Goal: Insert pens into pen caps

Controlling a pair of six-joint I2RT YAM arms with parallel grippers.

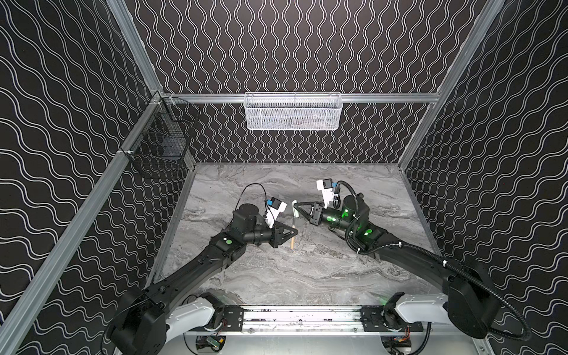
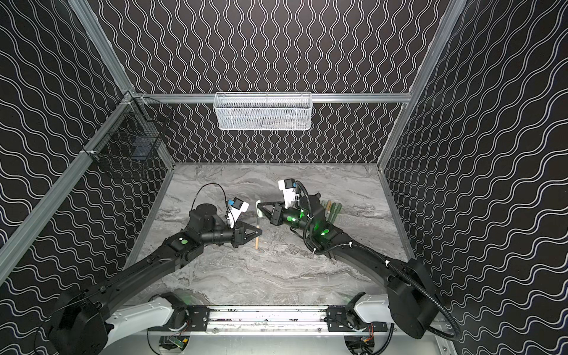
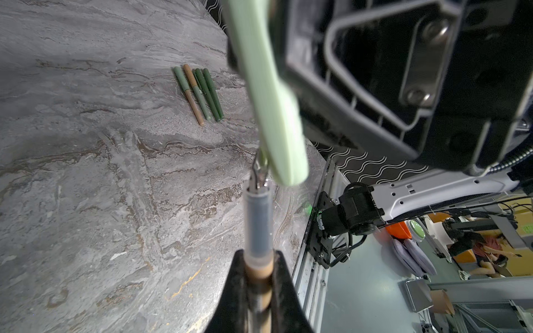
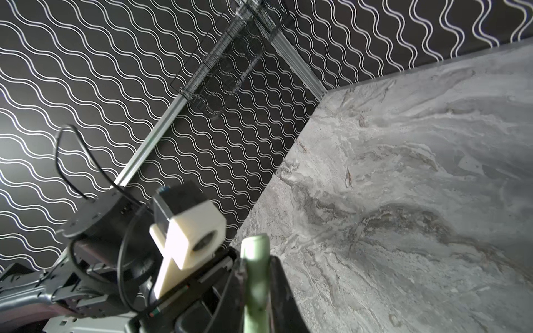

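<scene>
In the left wrist view a wooden-coloured pen with a clear front section (image 3: 258,222) stands between the fingers of my left gripper (image 1: 297,232), which is shut on it. Its metal nib points at the lower end of a pale green cap (image 3: 274,122). Nib and cap overlap in this view, and whether the tip is inside the opening I cannot tell. My right gripper (image 1: 296,204) is shut around the cap, whose closed end (image 4: 255,247) shows in the right wrist view. The long clear front of the pen is outside the cap.
Several green and wooden-coloured pens (image 3: 197,94) lie side by side on the grey marbled table (image 1: 331,275), behind the right arm. A white mesh basket (image 1: 293,112) is fixed at the back wall, and a black wire basket (image 1: 165,142) hangs at the left.
</scene>
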